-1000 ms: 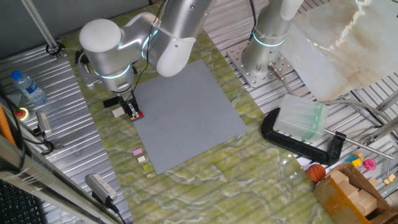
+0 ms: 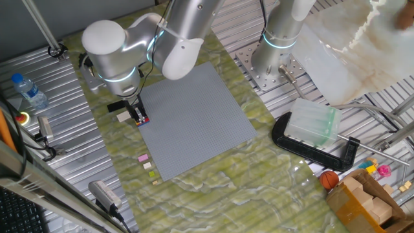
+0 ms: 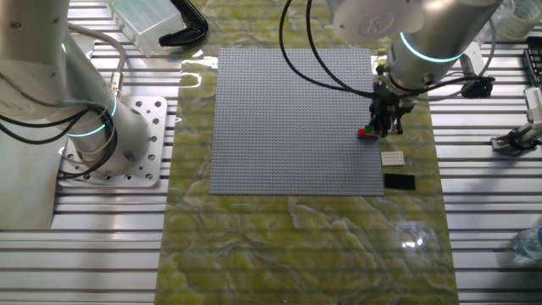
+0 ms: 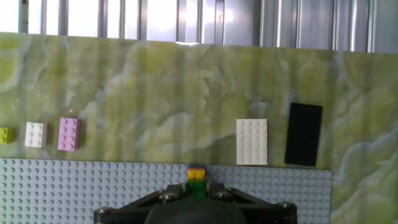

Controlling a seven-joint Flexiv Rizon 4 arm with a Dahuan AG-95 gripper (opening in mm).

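A small stack of coloured bricks stands on the near-left edge strip of the grey baseplate (image 2: 197, 120). In the wrist view its yellow brick (image 4: 196, 174) shows just beyond a green brick (image 4: 196, 188), which sits between my fingertips. From the other side, a red brick (image 3: 362, 133) is visible low on the plate beside the green one. My gripper appears shut on the green brick, pointing down at the plate's edge. The black gripper body hides the lower part of the stack.
Off the plate's edge lie a white flat brick (image 4: 252, 142), a black flat piece (image 4: 303, 134), a pink brick (image 4: 68, 134), a small white brick (image 4: 35, 134) and a lime brick (image 4: 5, 135). Most of the baseplate is bare. A black clamp (image 2: 317, 152) stands at the right.
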